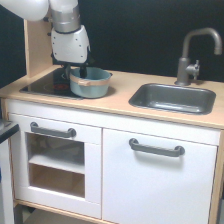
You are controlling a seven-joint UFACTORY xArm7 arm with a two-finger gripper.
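A grey-blue pot (pixel 92 88) with a tan band or handle along its front sits on the right part of the dark stovetop (pixel 48 85). My gripper (pixel 68 71) points down at the pot's left rim, its dark fingers touching or very close to it. Whether the fingers are apart or closed on the rim is too small to make out. The white and grey arm (pixel 68 25) comes in from the upper left and covers some of the backboard.
A steel sink (pixel 173 97) with a grey tap (pixel 190 55) is set into the wooden counter (pixel 125 90) on the right. Bare counter lies between pot and sink. Below are an open-fronted cabinet (pixel 58 163) and a shut white door (pixel 155 185).
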